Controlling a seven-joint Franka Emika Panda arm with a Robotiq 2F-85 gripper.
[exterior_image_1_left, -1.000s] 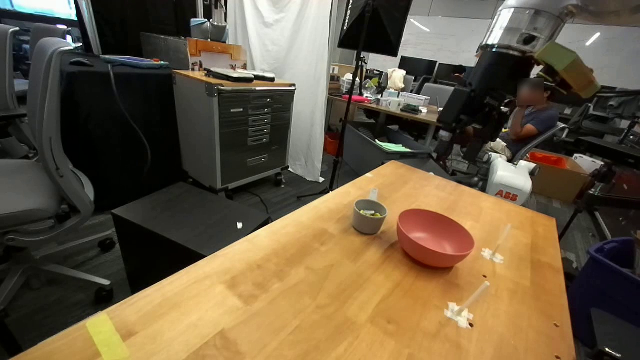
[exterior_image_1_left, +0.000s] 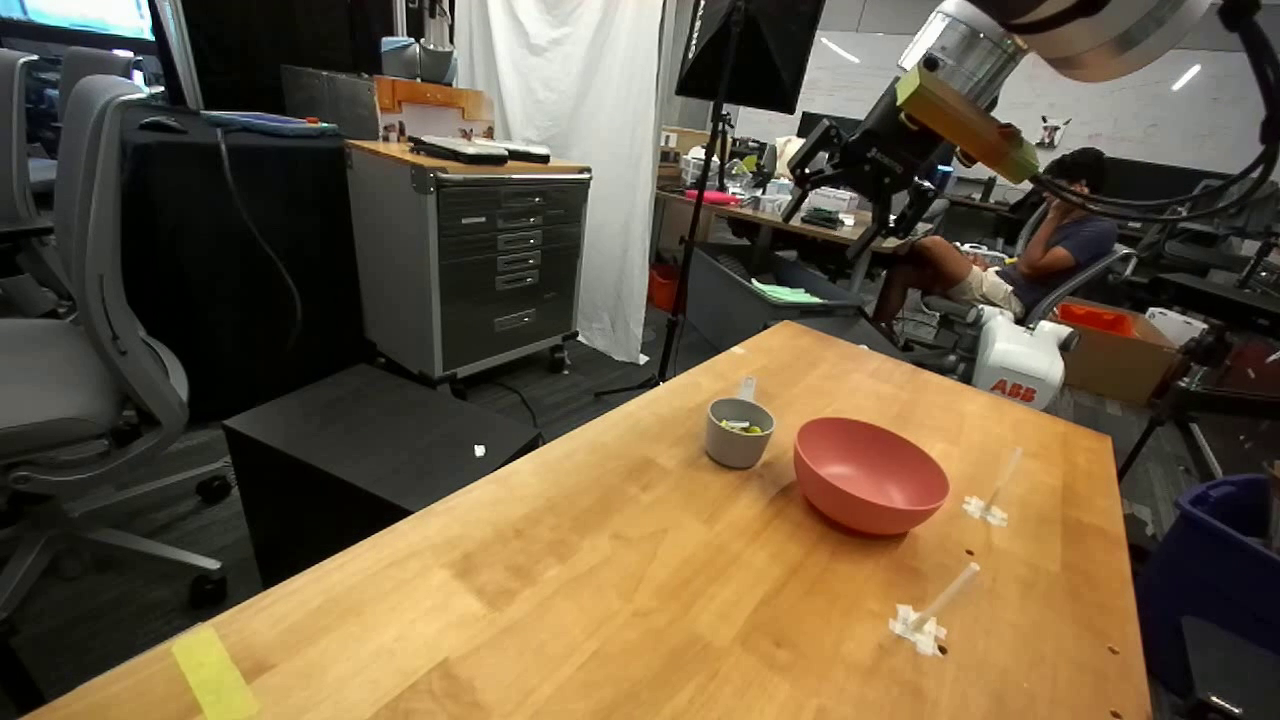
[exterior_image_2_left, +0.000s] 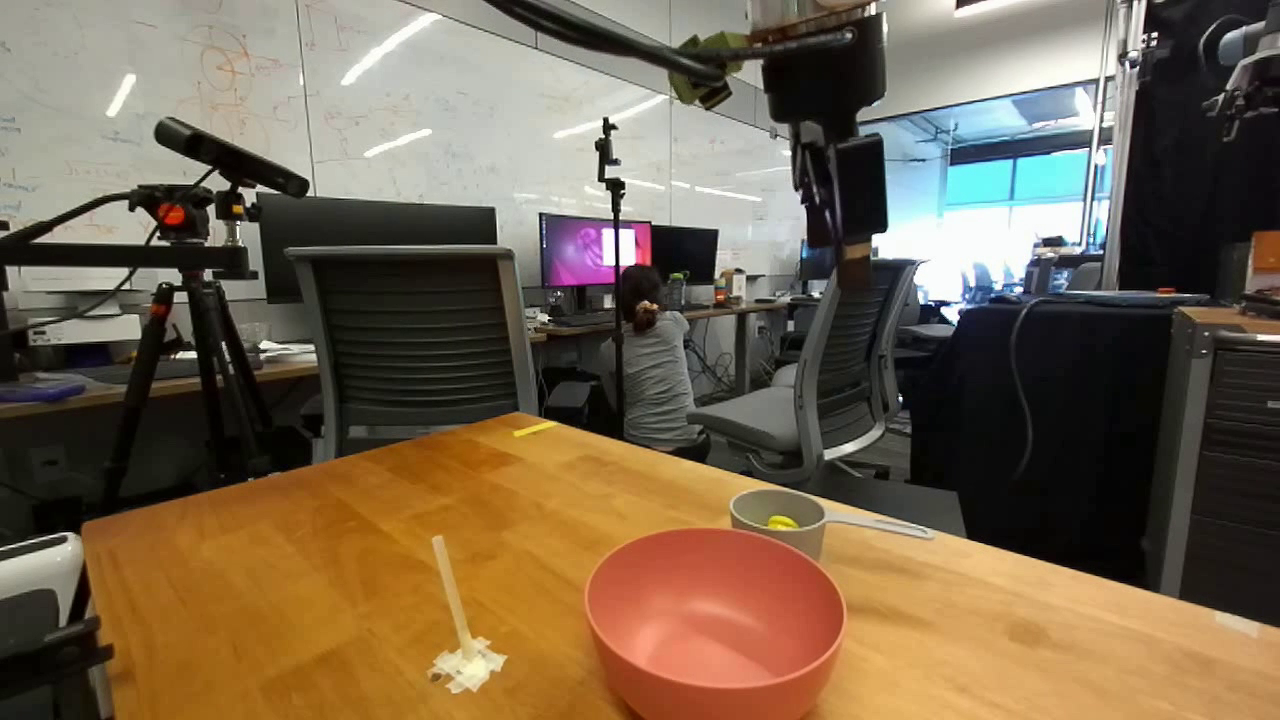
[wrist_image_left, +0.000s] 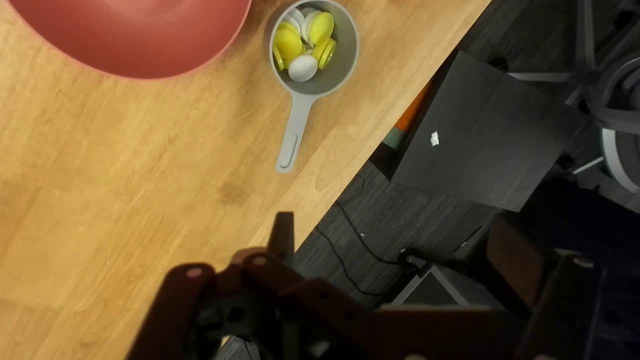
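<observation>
My gripper (exterior_image_1_left: 825, 232) hangs high above the far end of the table, its fingers spread with nothing between them. On the table below stands a grey measuring cup (exterior_image_1_left: 734, 449) with a straight handle. Several yellow and white round pieces (wrist_image_left: 303, 45) lie inside the cup. Beside it, without visible contact, sits an empty pink bowl (exterior_image_2_left: 720, 624). In the wrist view the cup's handle (wrist_image_left: 291, 139) points toward my gripper, whose dark fingers are wide apart over the table's edge and the floor.
Two thin translucent sticks are taped upright to the table, a nearer stick (exterior_image_1_left: 948, 596) and a farther stick (exterior_image_1_left: 1005, 476). A black box (exterior_image_1_left: 378, 434) stands on the floor past the table's edge. Much of the wooden tabletop (exterior_image_1_left: 576, 576) is bare.
In exterior view 1 my gripper has shifted left and turned, so its fingers now show spread apart. The cup and bowl have stayed in place.
</observation>
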